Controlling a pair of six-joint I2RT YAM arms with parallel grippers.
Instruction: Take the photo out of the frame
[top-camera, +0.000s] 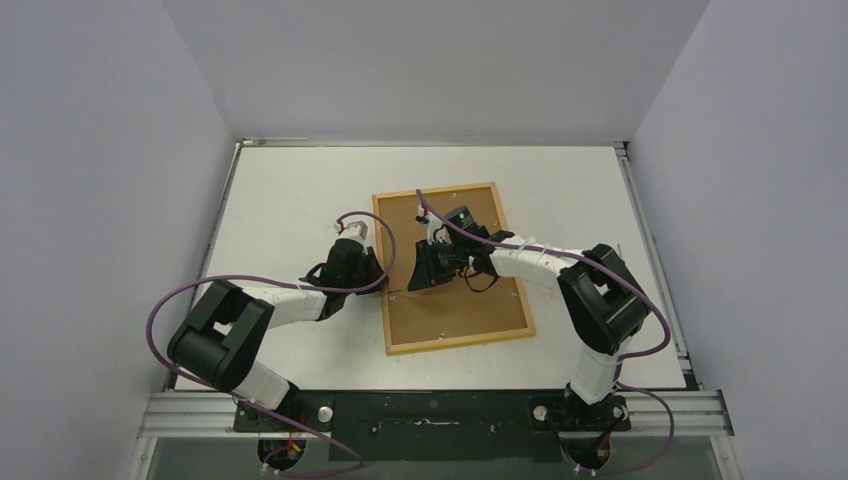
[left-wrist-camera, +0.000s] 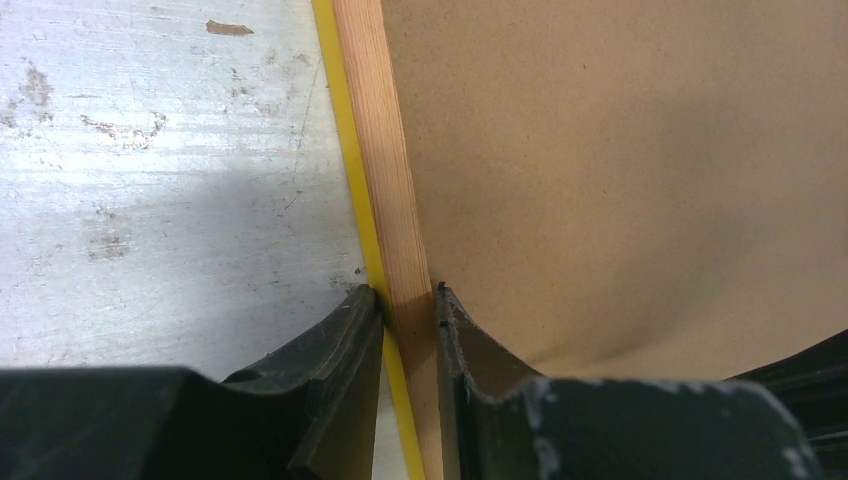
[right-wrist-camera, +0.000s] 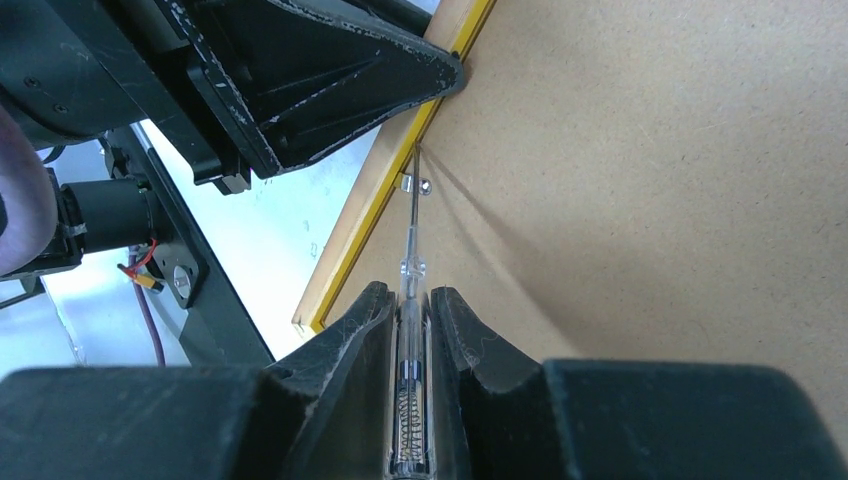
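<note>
The photo frame lies face down, its brown backing board (top-camera: 460, 312) up inside a wooden border (top-camera: 460, 343). My left gripper is shut on the left border strip (left-wrist-camera: 385, 150). A slim clear-handled screwdriver (right-wrist-camera: 412, 270) is held upright between the fingers of my right gripper, shut on it. The metal shaft of the tool reaches the left border beside a small metal clip (right-wrist-camera: 416, 185). Whether tip and clip touch I cannot tell. The photo itself is hidden beneath the board.
Other small clips (top-camera: 443, 337) sit along the inner border. White table (top-camera: 290, 190) lies bare left of and behind the frame. In the right wrist view, the left gripper's dark finger (right-wrist-camera: 350, 90) stands very close to the screwdriver's shaft.
</note>
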